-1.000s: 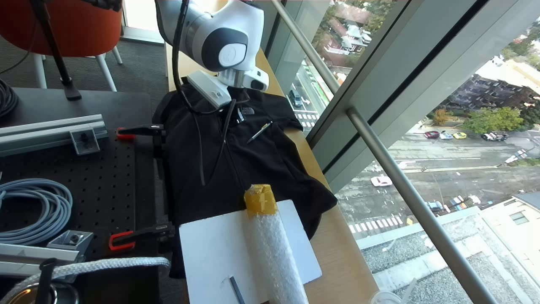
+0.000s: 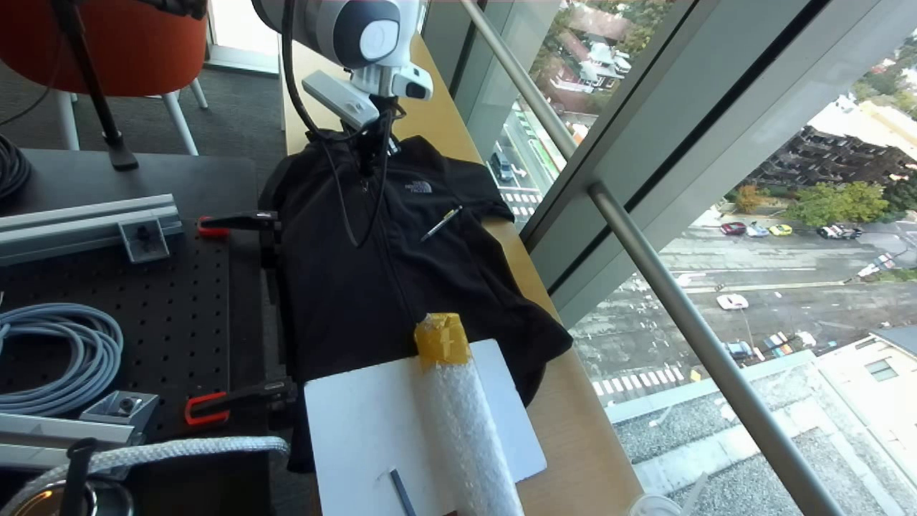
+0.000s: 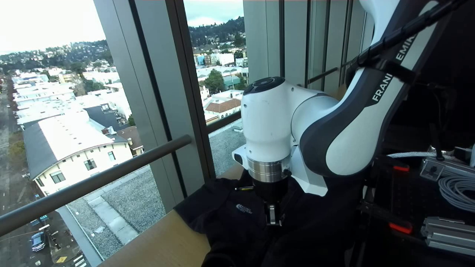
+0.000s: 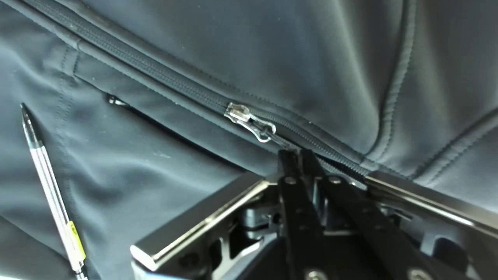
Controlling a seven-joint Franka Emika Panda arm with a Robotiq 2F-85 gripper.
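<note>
A black jacket (image 2: 344, 266) lies spread on the wooden ledge, its front zipper running lengthwise. In the wrist view, the metal zipper slider (image 4: 238, 112) sits on the zipper track (image 4: 154, 70), and its pull's cord runs between my fingertips. My gripper is shut on that zipper pull (image 4: 265, 130), close above the cloth. Exterior view 2 shows the gripper (image 3: 272, 218) pointing down at the jacket near its chest logo (image 3: 243, 208). The zipper opens out slightly beyond the fingers, where they hide part of it.
A pen (image 4: 53, 193) lies on the jacket beside the zipper. White board (image 2: 370, 421) and a bubble-wrapped roll (image 2: 468, 430) cover the jacket's near end. Clamps (image 2: 236, 404) line the black table's edge; the window rail (image 2: 670, 292) runs along the other side.
My arm and gripper have moved away from exterior camera 1, toward the jacket's far end. The jacket, pen and board look unmoved.
</note>
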